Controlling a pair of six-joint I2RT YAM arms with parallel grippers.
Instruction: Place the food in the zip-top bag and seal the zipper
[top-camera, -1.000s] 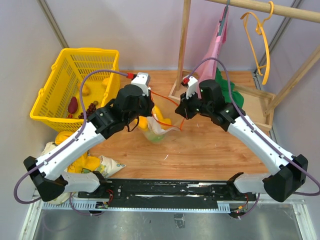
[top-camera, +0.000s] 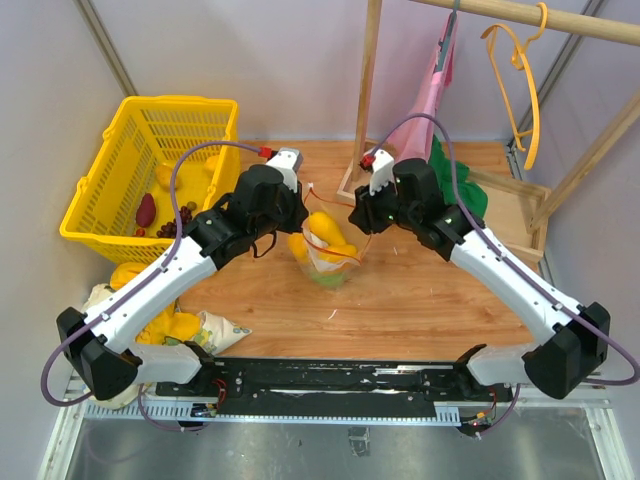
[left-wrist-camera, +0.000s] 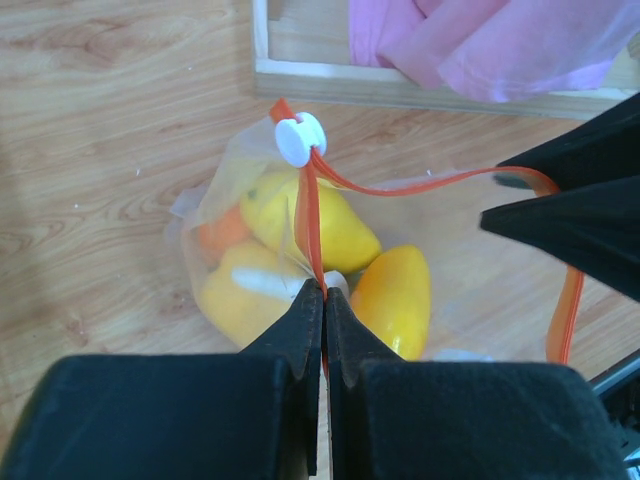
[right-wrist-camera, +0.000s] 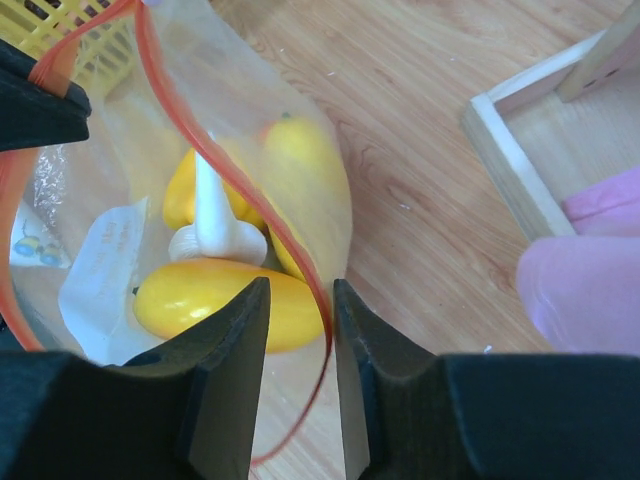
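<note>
The clear zip bag (left-wrist-camera: 220, 240) with orange zipper edges and a white slider (left-wrist-camera: 300, 138) stands upright on the wood table, holding yellow plastic foods (left-wrist-camera: 390, 300), an orange item and a white piece (right-wrist-camera: 215, 230). My left gripper is shut, the orange zipper strip running into its fingertips. My right gripper is open at the other zipper edge, which passes between its fingers; in the left wrist view its fingers reach in from the right.
A yellow basket (top-camera: 90, 190) with more food is at back left. A wooden rack (top-camera: 520, 240) with hangers and pink and green cloths is at right. Yellow cloths and a printed bag (top-camera: 220, 330) lie front left. The front middle is clear.
The bag's mouth and zipper edges have shifted shape, with the yellow foods showing more than a second ago. Both grippers have moved slightly, staying at the bag's mouth.
</note>
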